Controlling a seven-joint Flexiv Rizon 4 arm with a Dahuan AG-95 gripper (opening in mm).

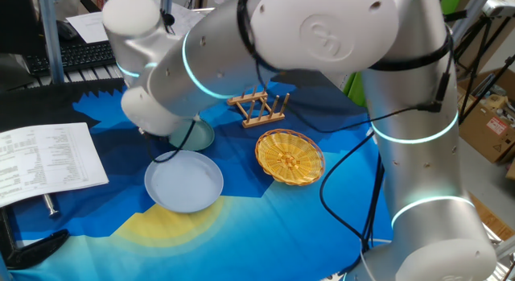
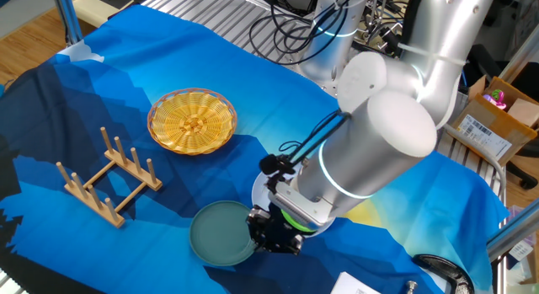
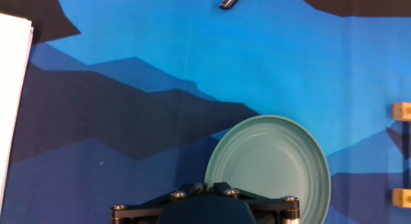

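The teal plate is held by its rim in my gripper, and in the wrist view its near left part is covered by the gripper. The fingertips sit close together there, shut, with the teal plate's rim between them. From the second exterior view, the gripper hangs at the plate's edge, pointing down. A pale grey-blue plate is near the teal plate, partly hidden behind the arm in the second exterior view. A wooden dish rack stands empty.
The round wicker basket is empty and sits between rack and arm base. White papers and a black clamp occupy the side opposite the basket. Loose black cables hang along the arm. Open cloth surrounds the plates.
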